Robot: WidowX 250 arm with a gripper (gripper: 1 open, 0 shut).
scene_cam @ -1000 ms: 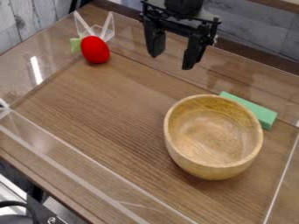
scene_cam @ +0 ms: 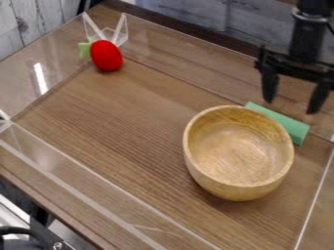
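Observation:
The dark gripper [scene_cam: 295,80] hangs at the upper right, its arm reaching in from the top edge, above the table just behind a green block [scene_cam: 276,121]. Its fingers point down and appear apart, with no object visible between them. A large tan bowl [scene_cam: 236,156] sits at the lower right, partly in front of the green block.
A red oval object [scene_cam: 105,57] stands at the upper left, beside a small green and translucent piece behind it. The wooden table [scene_cam: 104,166] is bare across the middle and lower left. A wall edge runs along the back.
The gripper has moved from the upper middle to the right, over toward the green block. The bowl, the green block and the red object stay in place.

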